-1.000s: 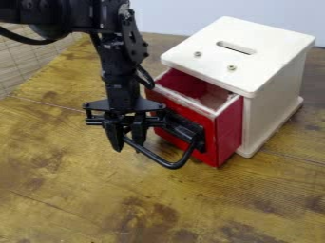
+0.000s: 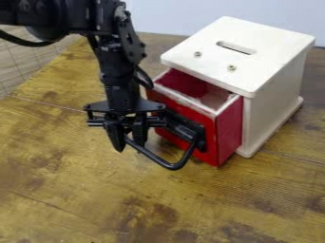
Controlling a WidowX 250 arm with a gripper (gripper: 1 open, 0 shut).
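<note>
A white wooden box (image 2: 275, 85) stands on the table, with a red drawer (image 2: 226, 133) pulled part way out of its front. My black gripper (image 2: 127, 133) hangs low in front of the drawer's face, at its left part. A black bar and a dark block sit at the drawer front beside the fingers. Whether the fingers are closed on that bar is hard to make out, as the dark parts overlap.
The wooden table (image 2: 70, 190) is clear to the left and in the foreground. A white wall (image 2: 178, 14) stands behind, and a tiled area shows at the upper left.
</note>
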